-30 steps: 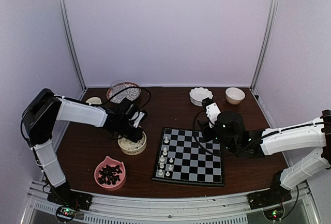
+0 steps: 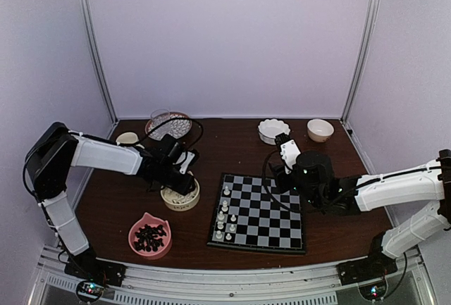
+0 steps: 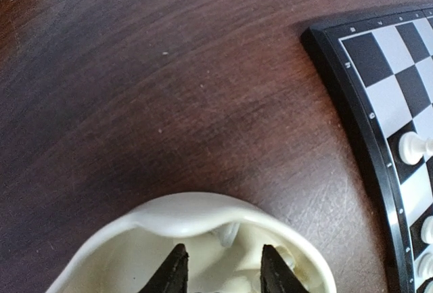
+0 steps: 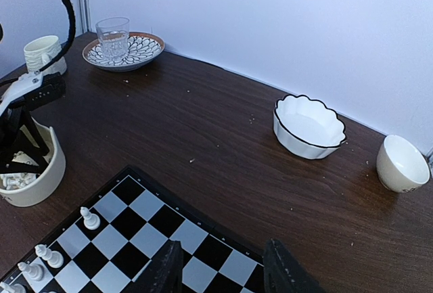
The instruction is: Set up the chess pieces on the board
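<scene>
My left gripper hangs open over the cream bowl of white pieces, fingertips at or just inside its rim; in the right wrist view it reaches down into that bowl (image 4: 40, 181). The chessboard (image 2: 268, 220) carries several upright white pieces along its left side, such as the pawn (image 4: 90, 220). A pink bowl (image 2: 149, 250) of black pieces sits left of the board. My right gripper is part open above the board's far side, with nothing seen between its fingers.
At the back stand a patterned plate with a glass (image 4: 114, 42), white cups (image 4: 42, 53), a scalloped dish (image 4: 308, 127) and a white bowl (image 4: 402, 164). The table (image 4: 189, 117) is clear just behind the board, up to the scalloped dish at the back.
The right arm looks unmoved.
</scene>
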